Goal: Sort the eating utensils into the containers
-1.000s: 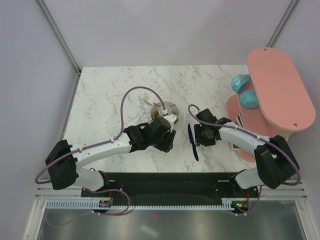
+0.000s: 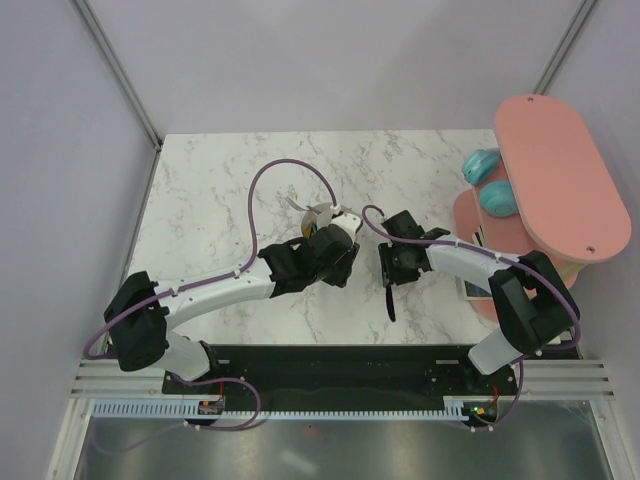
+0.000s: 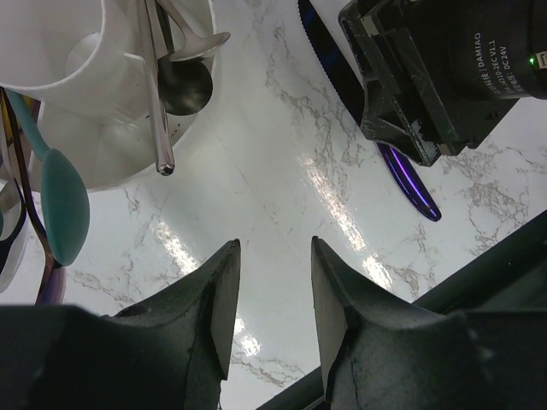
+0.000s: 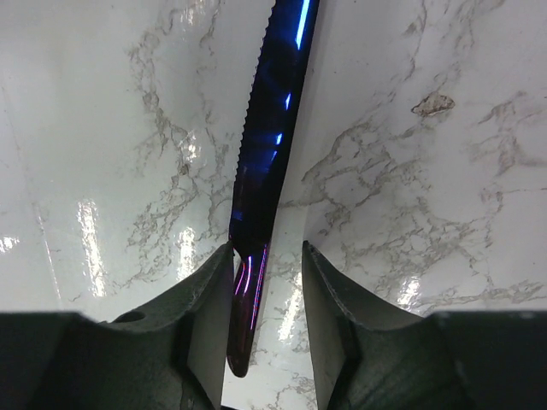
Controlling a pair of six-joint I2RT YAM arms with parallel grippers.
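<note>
A dark, shiny knife with a serrated blade [image 4: 272,128] lies flat on the marble table. In the top view its lower end [image 2: 390,304] shows below my right gripper, and the rest is mostly covered. My right gripper is part open over the knife's narrow neck, the left finger at the knife's edge and a gap on the right side. My left gripper stands open and empty over bare table. Beyond it is a white divided container [image 3: 111,162] with metal spoons [image 3: 186,90] and a teal-headed utensil [image 3: 65,205].
A pink shelf unit [image 2: 565,180] with teal items [image 2: 498,198] stands at the right. My left arm partly hides the container in the top view. Table space is free at the back and the left.
My right gripper has moved left, from beside the knife to over it. The left gripper has shifted slightly up and right. The knife lies about where it was.
</note>
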